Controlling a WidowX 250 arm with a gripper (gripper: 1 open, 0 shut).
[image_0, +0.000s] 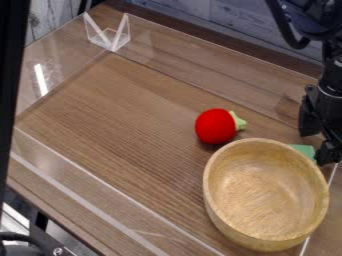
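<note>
My black gripper (318, 135) is at the right edge, just above the back rim of a large wooden bowl (263, 195). A small green object (303, 150) lies under the gripper's tips, behind the bowl and partly hidden. Whether the fingers hold it I cannot tell. A red round object (214, 126) with a pale green part lies to the left of the gripper, behind the bowl.
The wooden table (100, 130) is mostly clear across its left and back. A clear plastic holder (108, 35) stands at the back left. A grey wall runs along the back right.
</note>
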